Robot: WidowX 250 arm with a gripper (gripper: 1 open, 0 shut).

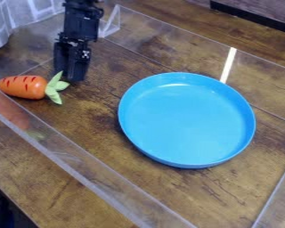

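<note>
A black gripper (70, 69) reaches down from the top left, its tips low over the wooden surface just behind the leafy top of an orange toy carrot (22, 86). The carrot lies on its side at the left, green leaves pointing right. Whether the fingers are open or shut is unclear in this dark, small view. A blue round plate (187, 118) rests to the right of both.
Clear plastic walls run along the near left, the back and the right. A grey-and-white patterned cloth (0, 20) is at the top left corner. The wooden surface between gripper and plate, and behind the plate, is bare.
</note>
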